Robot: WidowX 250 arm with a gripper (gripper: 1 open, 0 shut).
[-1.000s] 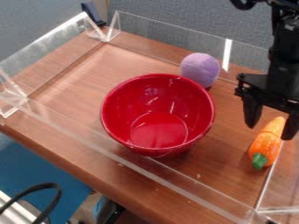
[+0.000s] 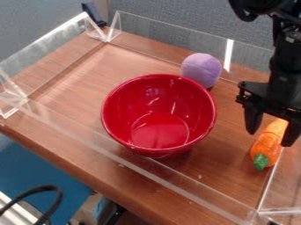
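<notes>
A large red bowl (image 2: 157, 112) sits in the middle of the wooden table (image 2: 70, 105). The black gripper (image 2: 269, 122) is at the right, its fingers apart and pointing down over an orange toy carrot (image 2: 265, 148) with a green top, which lies on the table beside the bowl. Nothing shows held between the fingers; whether they touch the carrot cannot be told. A purple round object (image 2: 201, 69) sits behind the bowl.
Clear acrylic walls (image 2: 226, 53) edge the table area. The table left of the bowl is bare. Black cables (image 2: 40, 195) hang at the lower left, off the table.
The arm and gripper have shifted very slightly at the right. The objects on the table look the same.
</notes>
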